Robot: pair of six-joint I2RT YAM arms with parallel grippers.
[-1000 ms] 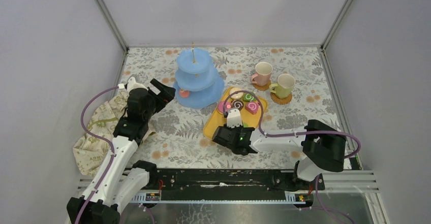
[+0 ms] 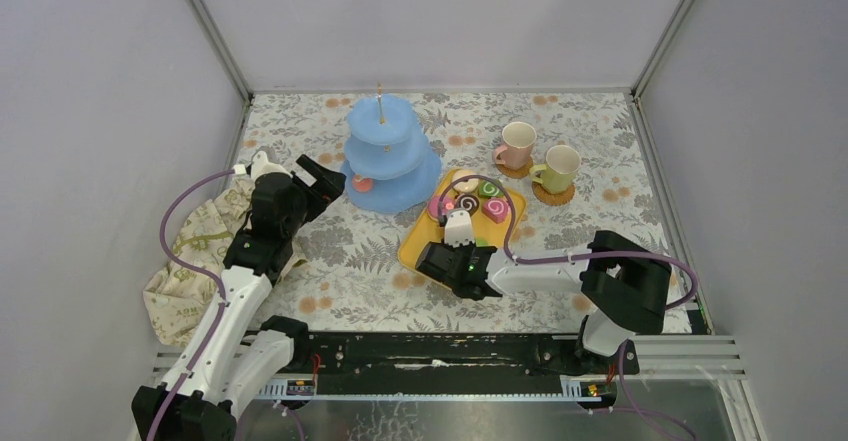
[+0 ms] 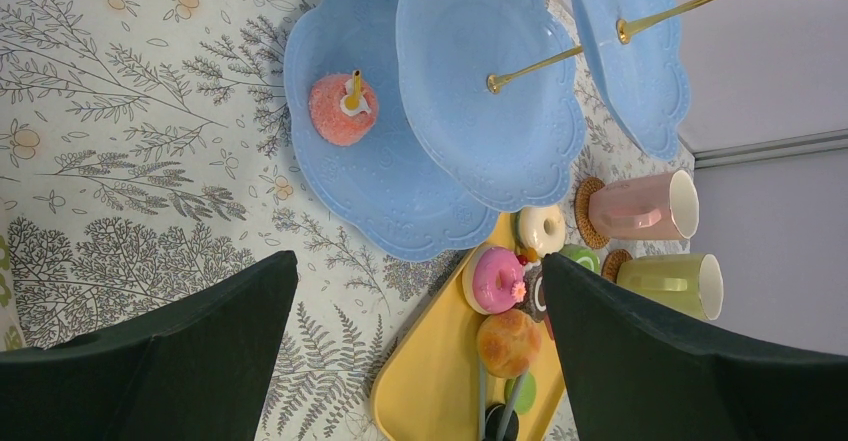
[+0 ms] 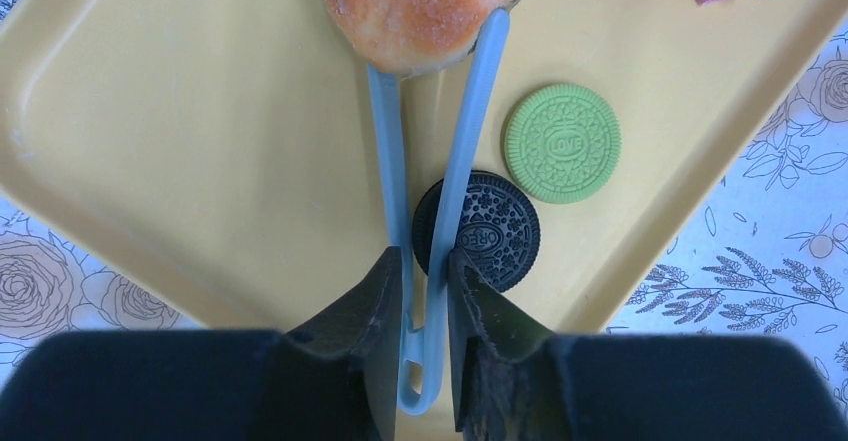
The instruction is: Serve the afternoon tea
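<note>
The blue three-tier stand (image 2: pixel 385 161) holds a pink pastry (image 3: pixel 338 121) on its bottom tier. My left gripper hangs open beside it, nothing between its fingers. Over the yellow tray (image 4: pixel 200 161), my right gripper has its fingers around the handle of blue tongs (image 4: pixel 470 111); whether they grip it firmly I cannot tell. The tongs' tips are at a golden bun (image 4: pixel 425 6). A black cookie (image 4: pixel 495 236) and a green cookie (image 4: pixel 562 142) lie beside them. Donuts and swirl cakes (image 2: pixel 495 208) fill the tray's back part.
A pink mug (image 2: pixel 518 141) and a green mug (image 2: pixel 562 167) stand on coasters at the back right. A patterned cloth (image 2: pixel 190 281) lies at the left under the left arm. The table is clear between the cloth and the tray.
The right arm has shifted very slightly toward the back over the tray. The left arm has not moved.
</note>
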